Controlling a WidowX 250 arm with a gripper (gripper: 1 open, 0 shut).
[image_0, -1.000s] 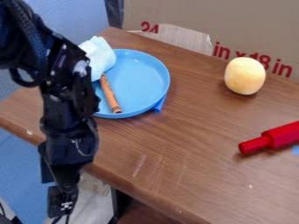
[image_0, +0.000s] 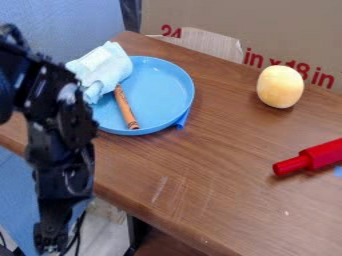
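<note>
My gripper (image_0: 54, 225) hangs low at the left front, beside the table's edge, at the end of the black arm; its fingers are dark and I cannot tell whether they are open or shut. A blue plate (image_0: 160, 95) holds a brown stick-like object (image_0: 126, 108), with a white cloth (image_0: 100, 65) on its left rim. A pale yellow round object (image_0: 279, 87) stands at the back right. A red rolling pin (image_0: 311, 156) lies at the right.
The wooden table (image_0: 201, 190) is clear in the middle and front. A cardboard panel (image_0: 247, 25) stands behind it. A small blue piece shows under the plate's right side.
The upper arm has shifted left, showing more of the cloth and plate, and the gripper has moved slightly left. The objects on the table are unmoved.
</note>
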